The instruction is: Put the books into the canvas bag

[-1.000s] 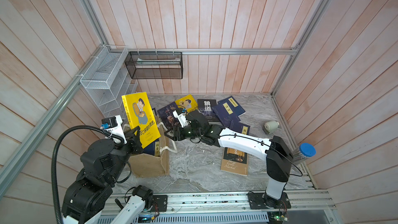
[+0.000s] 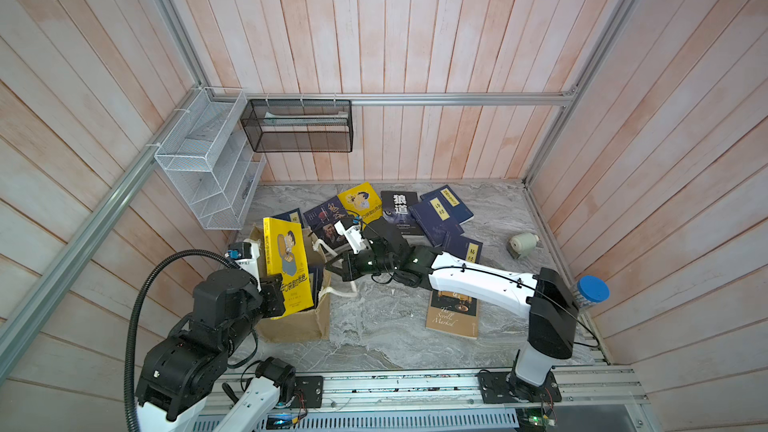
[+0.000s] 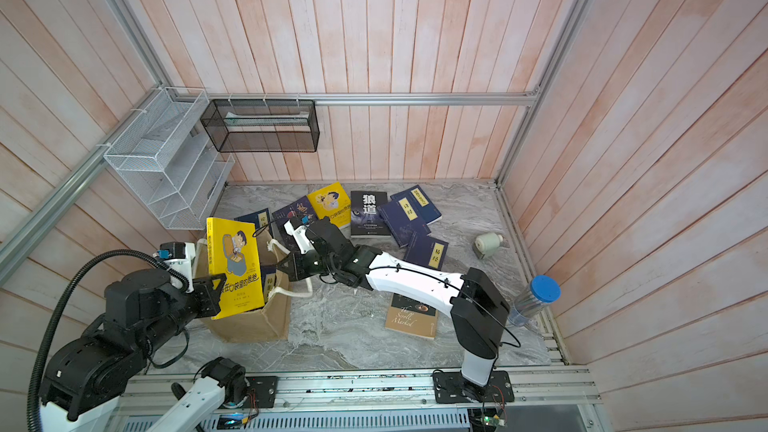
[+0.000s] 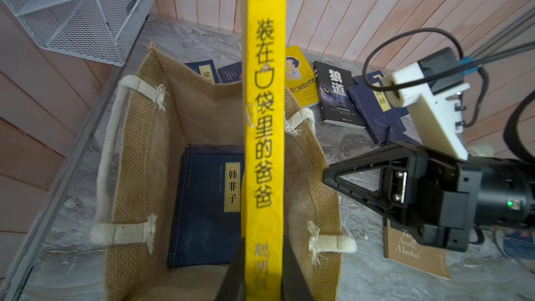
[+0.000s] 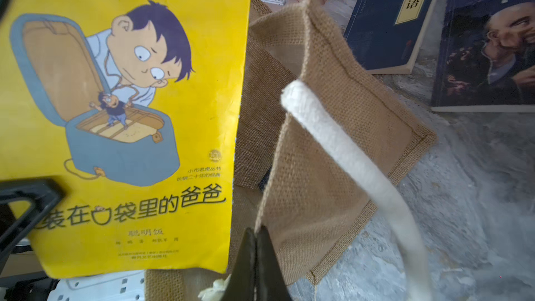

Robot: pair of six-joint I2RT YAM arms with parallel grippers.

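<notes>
In the left wrist view my left gripper (image 2: 277, 294) is shut on a thick yellow book (image 2: 286, 264), held upright with its spine facing that camera. The book hangs over the mouth of the open canvas bag (image 4: 131, 189). A dark blue book (image 4: 203, 206) lies inside on the bag's bottom. At the bag's right side, my right gripper has its fingers closed together on the rim, pinching the canvas below the white rope handle (image 5: 351, 161). The yellow book covers part of the bag in the right wrist view.
Several books lie along the back, among them a second yellow book (image 2: 361, 201), a black book (image 2: 400, 212) and blue ones. A brown book (image 2: 453, 316) lies under the right arm. A small pale object (image 2: 524, 245) and a blue-lidded container (image 2: 592, 289) are at right.
The left gripper has lowered the yellow book toward the bag and shifted right. The bag's right side has moved slightly right.
</notes>
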